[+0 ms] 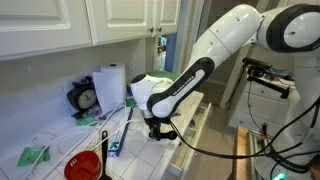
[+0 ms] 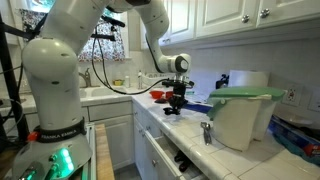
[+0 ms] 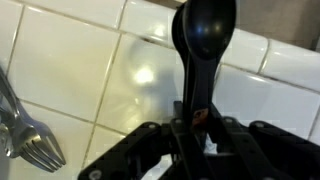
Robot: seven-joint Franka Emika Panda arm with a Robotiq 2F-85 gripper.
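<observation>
In the wrist view a black spoon-like utensil (image 3: 207,30) points up and away, its bowl near the top edge and its handle running down to my gripper. The fingers are closed round that handle. Exterior view 1 has my gripper (image 1: 157,130) low over the white tiled counter (image 1: 137,159), beside the open drawer (image 1: 194,126); the utensil is hard to make out there. From the other side, the gripper (image 2: 175,100) is also low over the counter. A metal fork (image 3: 38,143) lies on the tiles to the left in the wrist view.
A red colander (image 1: 83,165) stands at the front left, with a paper towel roll (image 1: 110,88) at the back. A large bin with a green lid (image 2: 244,112) occupies the counter's other end. Bare tiles lie left of the gripper in exterior view 1.
</observation>
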